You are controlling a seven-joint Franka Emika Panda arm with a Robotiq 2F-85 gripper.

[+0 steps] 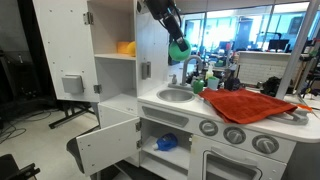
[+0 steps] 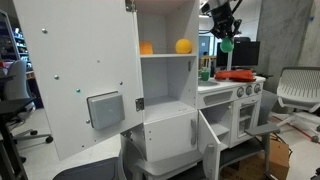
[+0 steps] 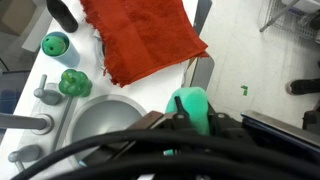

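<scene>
A green rounded object [image 1: 179,49] hangs in the air near the sink [image 1: 176,94], with my gripper [image 1: 177,40] shut on it. The same green object [image 2: 227,45] shows at the lower end of the arm in exterior view 2. From the wrist, the gripper has the pale green object [image 3: 192,105] between its fingers, over the counter's front edge. Cables and the gripper's body hide part of the object there.
A red cloth [image 1: 246,104] covers the counter's right part. A green pepper-like item [image 3: 73,82] and a cup [image 3: 56,44] stand beside the basin. Cabinet doors [image 2: 90,70] stand open; a yellow ball [image 2: 183,46] sits on a shelf. Inside the lower cabinet is a blue item [image 1: 166,142].
</scene>
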